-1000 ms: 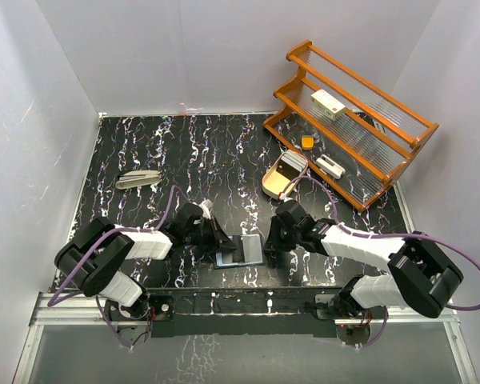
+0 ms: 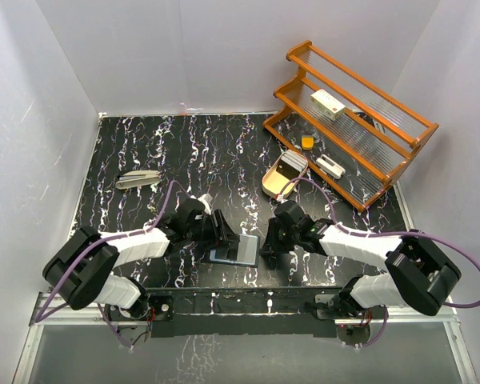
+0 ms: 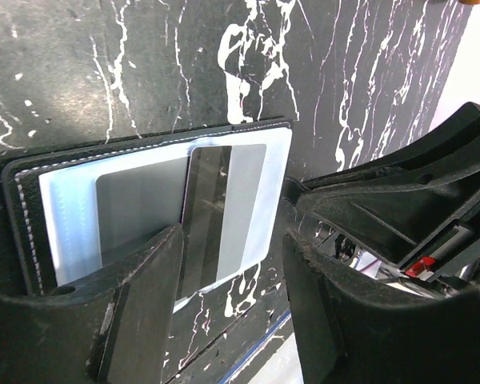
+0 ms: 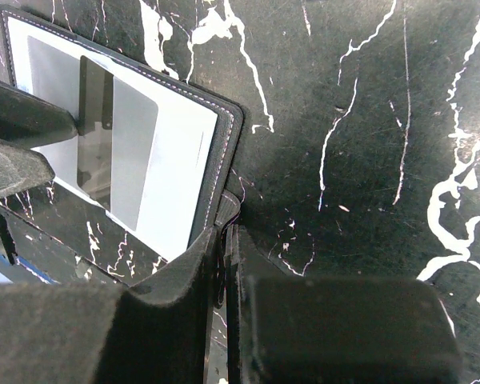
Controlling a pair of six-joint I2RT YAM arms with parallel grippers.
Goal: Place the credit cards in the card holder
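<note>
The black-edged card holder (image 2: 246, 250) lies flat and open on the dark marbled table, its pale inner face up. A dark card-like panel (image 3: 204, 212) lies across its middle beside a grey panel (image 3: 140, 196); whether it is fully tucked in cannot be told. Over the holder, my left gripper is open, its fingers spread on either side of that dark panel with nothing clasped. My right gripper is shut on the holder's black edge at its right side, pinching a small fold of it.
A cream box (image 2: 274, 182) with grey cards (image 2: 293, 164) in it stands toward the back. Behind it is a wooden rack (image 2: 360, 124) carrying a white box (image 2: 328, 104). A grey stapler-like object (image 2: 138, 179) lies at left. Bare table spreads behind the holder.
My left gripper's fingers have gone from close together to spread apart, and its arm has shifted. The holder has slid slightly left. My right gripper has stayed almost still at its edge.
</note>
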